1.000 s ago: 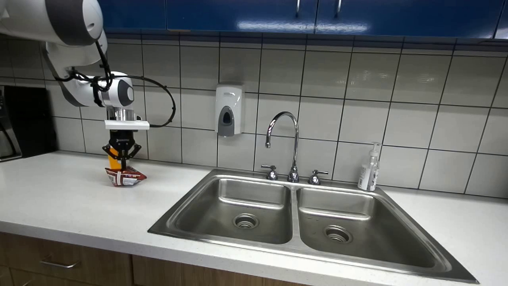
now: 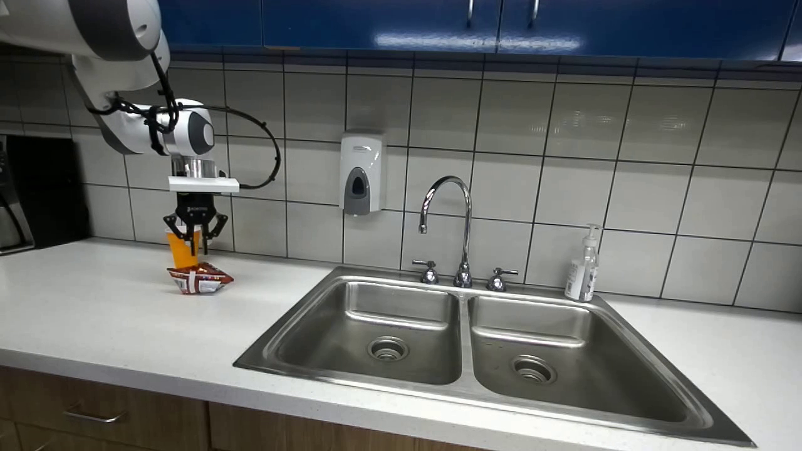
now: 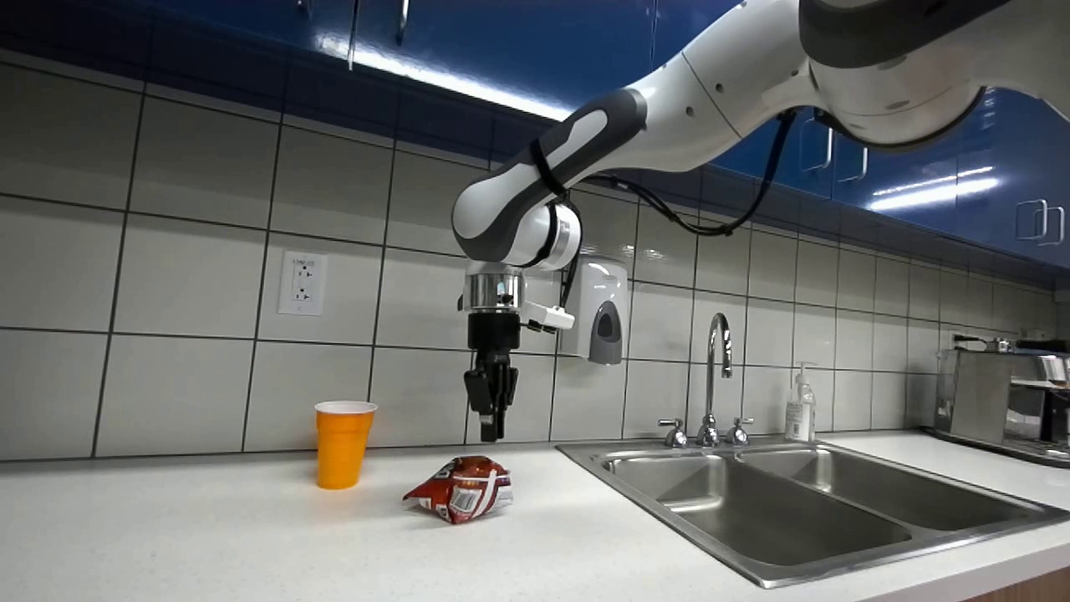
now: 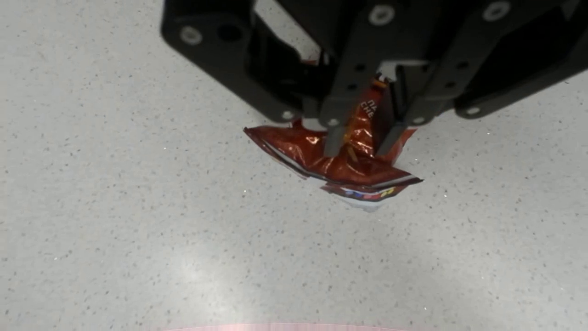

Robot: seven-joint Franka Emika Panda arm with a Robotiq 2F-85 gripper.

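A crumpled red snack bag [image 3: 463, 492] lies on the white counter, to the right of an orange cup [image 3: 341, 447] in the second exterior view. My gripper [image 3: 491, 433] points straight down above the bag, clear of it. Its fingers are parted by a narrow gap with nothing between them, as the first exterior view shows at the gripper [image 2: 198, 252]. Looking down in the wrist view, the bag [image 4: 353, 165] sits below the fingertips [image 4: 333, 144], and the gripper's linkage covers its upper part. From the first exterior view the cup [image 2: 181, 250] stands behind the gripper.
A steel double sink [image 2: 460, 331] with a faucet [image 2: 464, 233] lies right of the bag. A soap bottle [image 2: 584, 269] stands at its back edge, and a white dispenser [image 2: 362, 173] hangs on the tiled wall. The counter in front of the bag is bare.
My gripper has risen off the bag, and its fingers have spread from closed together to slightly apart. The bag stays on the counter, shifted very slightly right.
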